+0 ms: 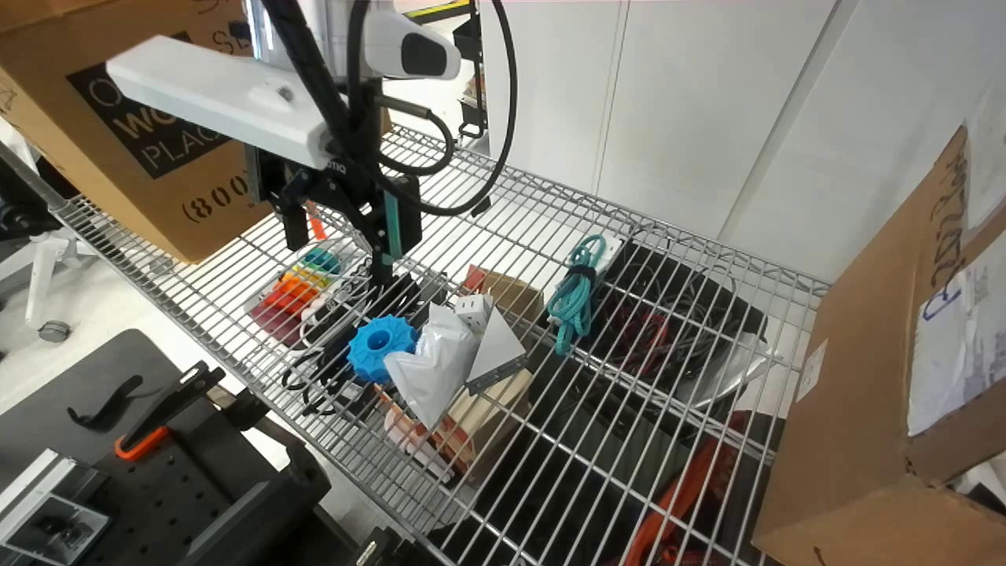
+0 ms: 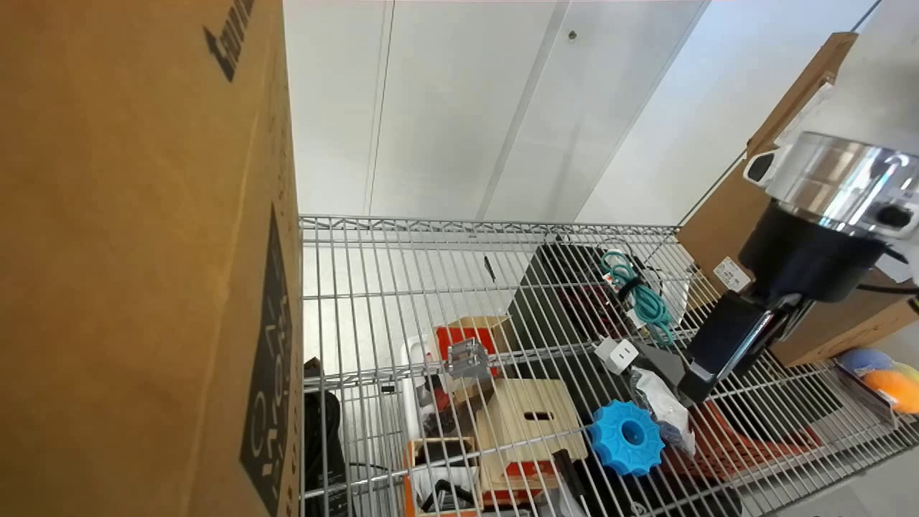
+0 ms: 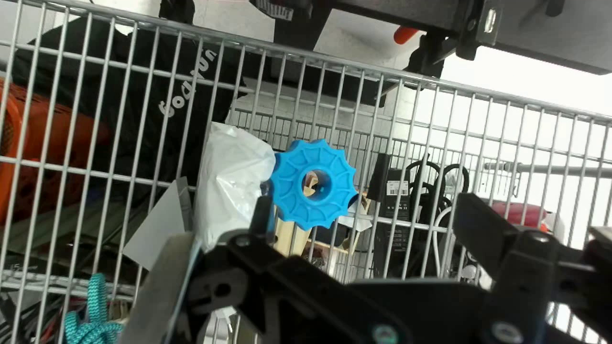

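Observation:
A blue scalloped wheel (image 3: 337,183) with a hole through its middle lies on the wire shelf (image 3: 189,74). A crumpled white plastic bag (image 3: 229,172) touches or nearly touches it. Beside the bag are a pale flat wedge-like piece (image 1: 492,350) and a white socket cube (image 1: 472,310). My gripper (image 1: 339,247) is open above the shelf, with its fingers wide apart. In the wrist view the wheel appears beyond the gap of the gripper, toward the left finger. Nothing is held.
A bundled teal cable (image 1: 575,297) lies farther along the shelf. A clear grey block (image 2: 467,360) sits on the wires. Large cardboard boxes (image 1: 849,377) stand at both ends. Several items show through the wires below. Bare wire lies toward the wall.

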